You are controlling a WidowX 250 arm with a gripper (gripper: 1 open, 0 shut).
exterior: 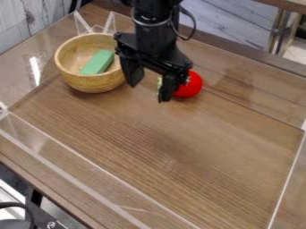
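My dark gripper (150,79) hangs over the upper middle of the table (156,161), just right of a tan bowl (74,75). A green block (98,61) lies inside the bowl. A red round object (191,85) sits behind and to the right of the gripper, partly hidden by it; a small light green patch shows beside it. I cannot tell whether the gripper is open or shut, or whether anything is between its fingers.
The front and right of the wooden table are clear. Raised edges bound it, with a wooden ledge (280,4) at the top right corner and a dark cable at the lower left.
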